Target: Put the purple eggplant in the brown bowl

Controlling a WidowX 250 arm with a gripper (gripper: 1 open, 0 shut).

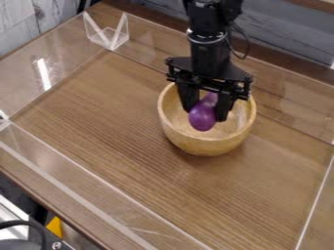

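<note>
The purple eggplant (pixel 202 116) is inside the outline of the brown bowl (pixel 201 145), near the bowl's middle. My gripper (pixel 205 103) comes down from above and is shut on the eggplant's upper end. The black fingers reach down to either side of it. Whether the eggplant touches the bowl's floor cannot be told from this angle. The arm and gripper body hide the bowl's far rim.
A clear wire-like rack (pixel 107 31) stands at the back left. The wooden table (pixel 98 117) is bare to the left of the bowl and in front of it. Dark equipment with a cable (pixel 29 227) occupies the lower left corner.
</note>
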